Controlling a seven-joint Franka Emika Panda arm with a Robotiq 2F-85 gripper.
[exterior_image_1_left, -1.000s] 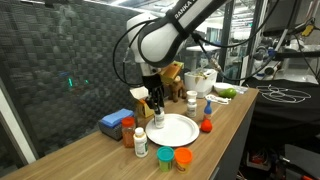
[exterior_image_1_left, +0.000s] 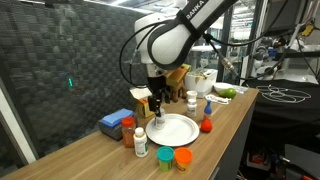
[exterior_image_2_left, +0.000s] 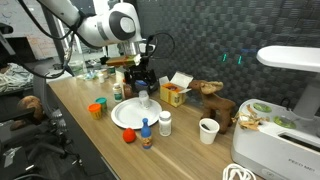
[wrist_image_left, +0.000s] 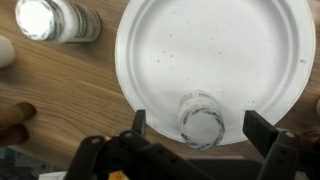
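Note:
A small white-capped bottle (wrist_image_left: 202, 122) stands on the round white plate (wrist_image_left: 200, 45), near the rim. My gripper is open above it, one dark finger on each side of the cap, with gaps showing in the wrist view. From the first exterior view, the gripper (exterior_image_1_left: 155, 106) covers the bottle's upper part, and the plate (exterior_image_1_left: 180, 130) spreads out to the right. The second exterior view has the bottle (exterior_image_2_left: 145, 99) just below the dark fingers, on the plate (exterior_image_2_left: 128, 112).
Orange (exterior_image_1_left: 183, 157) and green (exterior_image_1_left: 165, 160) cups stand near the front edge, with another white-capped bottle (exterior_image_1_left: 140, 142) beside them. A red object (exterior_image_2_left: 129, 135), a blue bottle (exterior_image_2_left: 146, 133) and a white jar (exterior_image_2_left: 165, 124) flank the plate. The wood at the left is clear.
My gripper has come up slightly and opened wider, just above the bottle. The bottle and plate look unmoved.

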